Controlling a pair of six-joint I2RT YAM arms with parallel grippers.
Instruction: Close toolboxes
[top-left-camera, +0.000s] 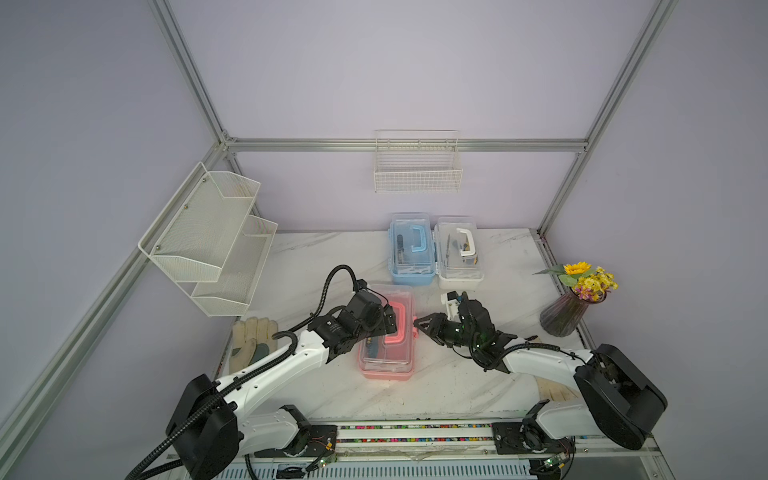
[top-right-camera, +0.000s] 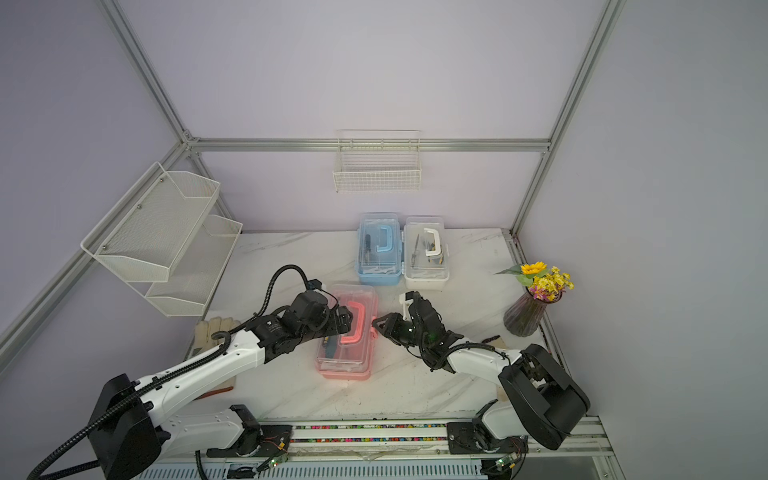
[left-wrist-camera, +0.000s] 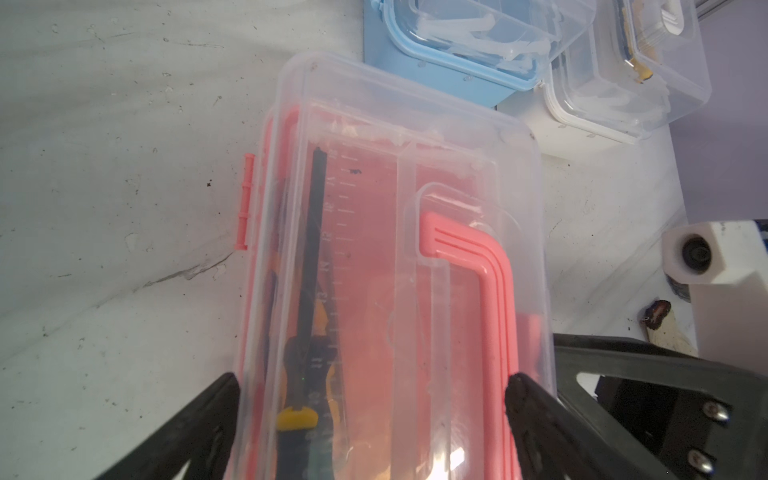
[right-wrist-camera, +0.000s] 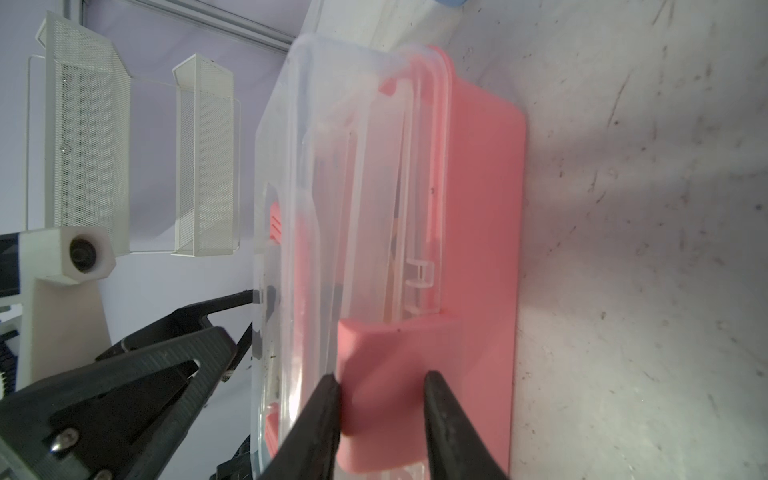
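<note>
The pink toolbox (left-wrist-camera: 368, 344) lies on the worktop with its clear lid down and tools visible inside. My left gripper is open over the lid, fingers at either long side near the handle (left-wrist-camera: 496, 336). My right gripper is at the box's right side, its fingers around the pink latch (right-wrist-camera: 396, 352), part open; whether they grip it is unclear. Behind stand a blue toolbox (top-left-camera: 412, 248) and a white toolbox (top-left-camera: 457, 252), both with lids down; their latches are unclear.
A vase of flowers (top-left-camera: 564, 312) stands at the right. Gloves (top-left-camera: 248, 344) lie at the left below a wire shelf (top-left-camera: 204, 240). The back-left worktop is clear.
</note>
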